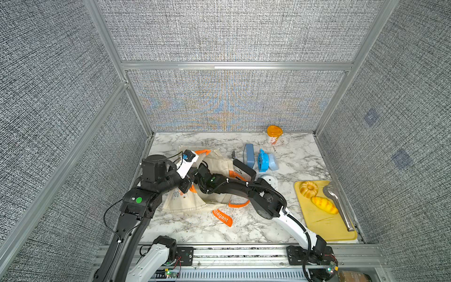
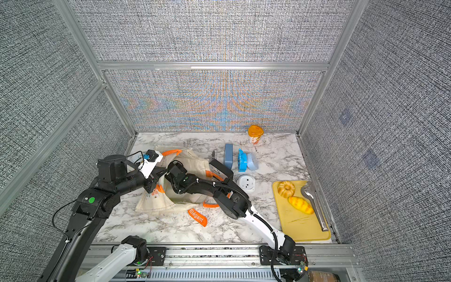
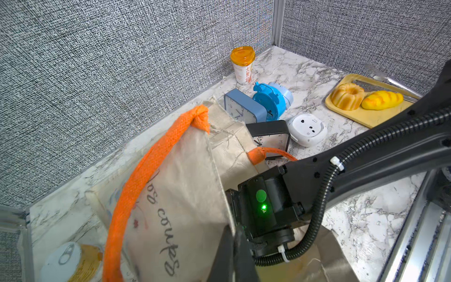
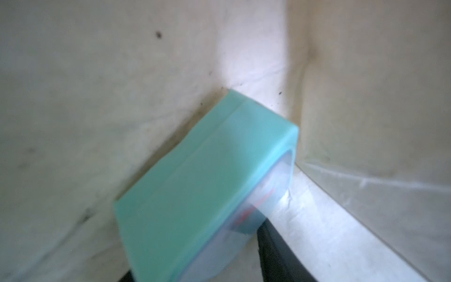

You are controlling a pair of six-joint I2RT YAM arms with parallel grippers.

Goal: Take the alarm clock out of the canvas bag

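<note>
The canvas bag (image 1: 180, 203) lies on its side or slumped, its mouth facing right, with orange handles. My left gripper is shut on the upper rim of the bag's cloth. My right arm reaches through the mouth, so its gripper is hidden in the top views. In the right wrist view, inside the bag, a mint-green alarm clock (image 4: 202, 174) lies tilted against the cloth, its pale face turned to the lower right. The right gripper is part open, one dark finger (image 4: 281, 256) by the clock's face, the other barely showing at lower left.
Right of the bag stand a black clock (image 3: 270, 136), a blue clock (image 3: 244, 105), a light-blue round object (image 3: 270, 103) and a white round device (image 3: 307, 129). A yellow board (image 1: 324, 225) with toy bread and silver tongs lies far right. An orange-lidded cup (image 1: 274, 134) stands behind.
</note>
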